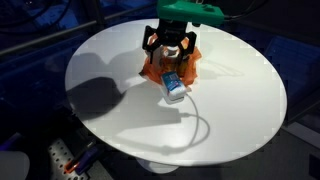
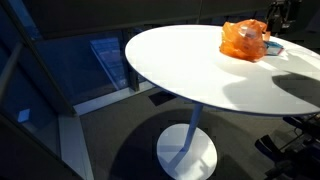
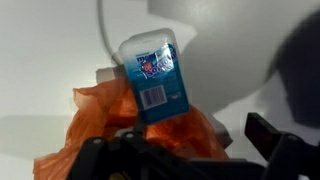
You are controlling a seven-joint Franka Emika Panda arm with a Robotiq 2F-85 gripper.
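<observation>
A blue container with a white end [image 3: 155, 75] lies on the round white table, its label and barcode facing up in the wrist view. Its lower end rests against a crumpled orange bag [image 3: 88, 112], which spreads beneath my fingers. My gripper [image 1: 169, 46] hangs above the bag in exterior view 1, fingers apart. The two dark fingertips stand wide in the wrist view, with nothing held between them. From the other side, the orange bag [image 2: 243, 40] partly hides the container.
The white table [image 1: 235, 115] is bare to the right and in front. A thin pale cord or loop [image 1: 207, 127] lies near the container. Dark floor surrounds the table's round edge.
</observation>
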